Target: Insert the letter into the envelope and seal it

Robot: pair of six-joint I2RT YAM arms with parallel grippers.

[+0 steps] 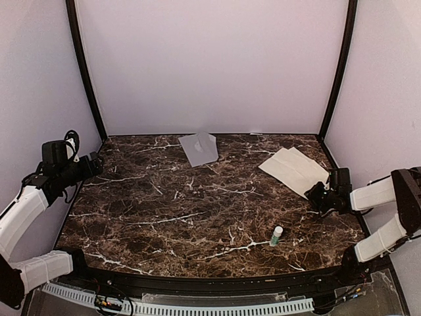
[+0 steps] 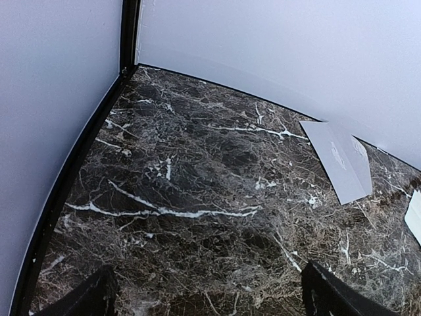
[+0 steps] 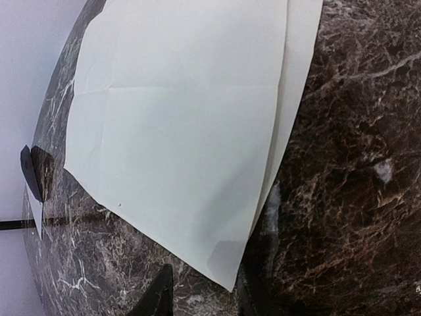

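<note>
The letter (image 1: 296,170), a folded cream sheet, lies on the right of the table. In the right wrist view one corner of the letter (image 3: 227,260) reaches into the gap of my right gripper, close to one finger. That gripper's fingers stand apart, not closed on the paper. At the back centre rests the grey envelope (image 1: 198,150), its flap side toward the back wall; the left wrist view also shows the envelope (image 2: 339,161). My left gripper (image 1: 97,164) hangs open and empty over the table's left edge, far from both papers.
A small glue bottle (image 1: 276,236) with a white cap and green label stands at the front right. A small white item (image 1: 256,134) shows at the back edge. Walls close off the left, right and back. The table's middle and left are clear.
</note>
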